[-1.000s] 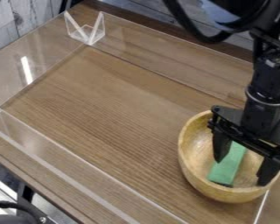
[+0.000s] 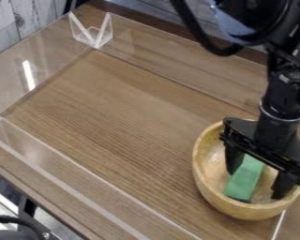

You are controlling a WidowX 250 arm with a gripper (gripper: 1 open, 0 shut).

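Note:
A wooden bowl (image 2: 210, 187) stands at the lower right of the table, holding a green elongated object (image 2: 244, 176). My black gripper (image 2: 264, 171) is down inside the bowl, open, with its fingers around the right and upper part of the green object. Whether they touch it cannot be told from this view.
The wooden table (image 2: 102, 122) is clear across its middle and left. A clear plastic wire-like stand (image 2: 93, 30) sits at the back left. Black cables hang at the top and lie at the lower-left corner.
My gripper has moved slightly lower into the bowl over the green object. The bowl and table look the same.

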